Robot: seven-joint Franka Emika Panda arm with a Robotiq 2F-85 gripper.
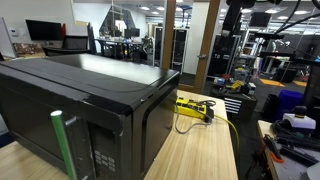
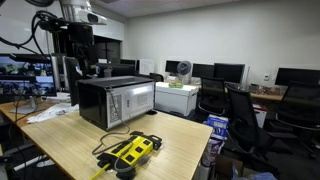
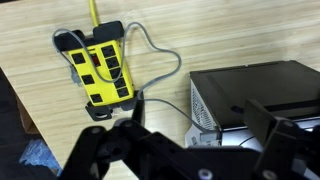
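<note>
A black microwave (image 1: 95, 95) stands on the wooden table, its vented metal back (image 2: 132, 102) showing in exterior view 2. Its dark top (image 3: 255, 88) lies to the right in the wrist view. Along the bottom of that view my gripper looks open, its two dark fingers wide apart. A grey cable and the microwave's vented edge show through the gap, and nothing appears held. Exterior view 2 has the gripper (image 2: 85, 68) raised near the microwave's left end. The yellow power strip (image 3: 103, 64) lies apart from it on the table.
A green upright strip (image 1: 65, 145) stands in front of the microwave in exterior view 1. Grey cable loops (image 2: 108, 145) lie around the power strip. Bare tabletop (image 2: 185, 140) extends to the right in exterior view 2, with office chairs (image 2: 250, 120) beyond.
</note>
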